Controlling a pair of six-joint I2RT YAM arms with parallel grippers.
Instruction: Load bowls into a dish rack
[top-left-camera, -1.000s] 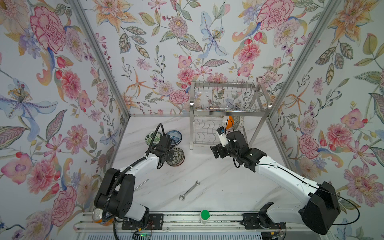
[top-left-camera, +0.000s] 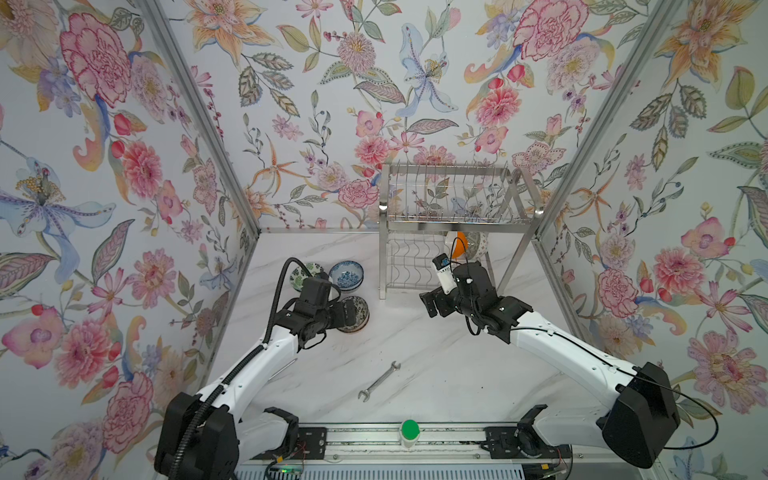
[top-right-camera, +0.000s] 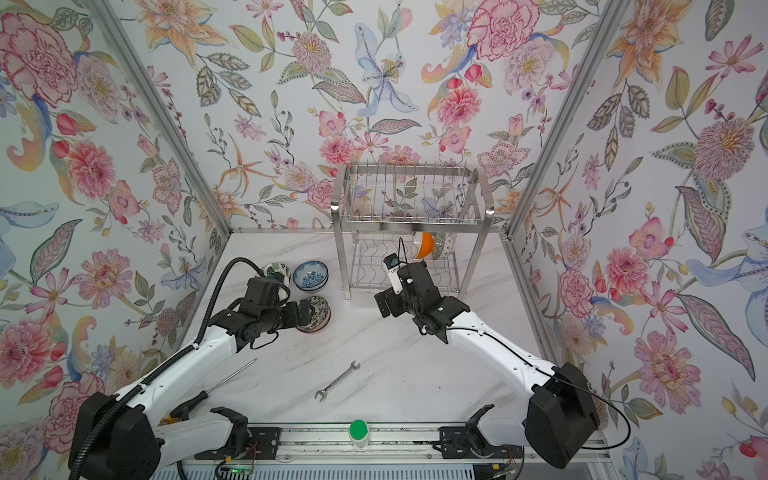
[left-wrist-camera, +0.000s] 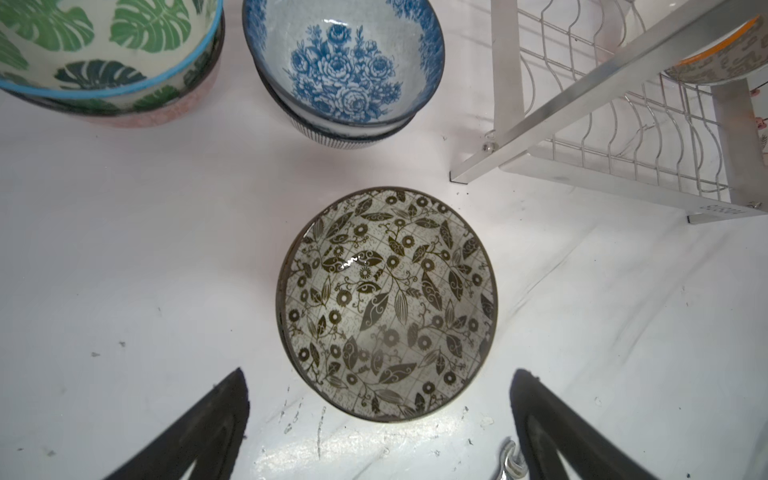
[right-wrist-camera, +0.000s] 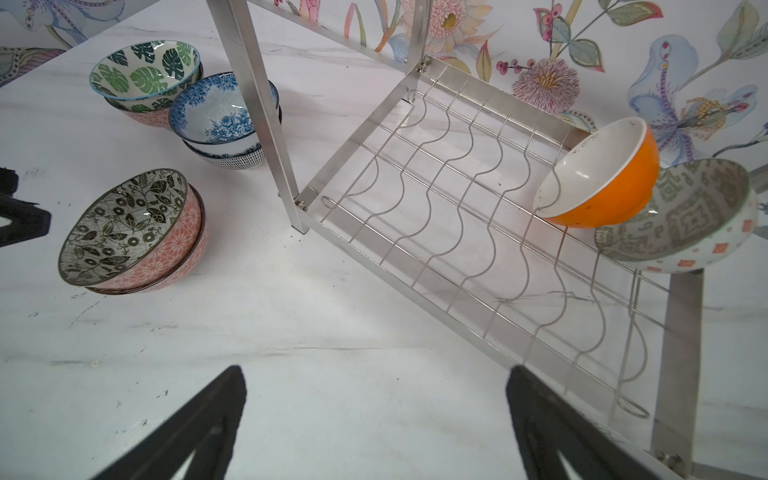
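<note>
My left gripper is open above and just short of a bowl with dark leaf patterns (left-wrist-camera: 388, 304), nothing between its fingers. That bowl, pink outside, is stacked on another in the right wrist view. Behind it are blue-flowered bowls (left-wrist-camera: 344, 64) and green-leaf bowls (left-wrist-camera: 104, 48), also stacked. On the lower tier of the metal dish rack (right-wrist-camera: 472, 340), an orange bowl (right-wrist-camera: 620, 192) and a patterned grey bowl (right-wrist-camera: 704, 216) lean on their sides at its right end. My right gripper is open and empty in front of the rack.
A wrench (top-left-camera: 379, 381) lies on the front of the table, and a screwdriver (top-right-camera: 209, 392) rests by the left arm. The rack's upper tier (top-left-camera: 456, 200) is empty. Bare tabletop lies in front of the rack.
My left arm has swung at its base toward the left, and its gripper has turned to point more to the right near the dark-patterned bowl. The right arm and bowls look unmoved.
</note>
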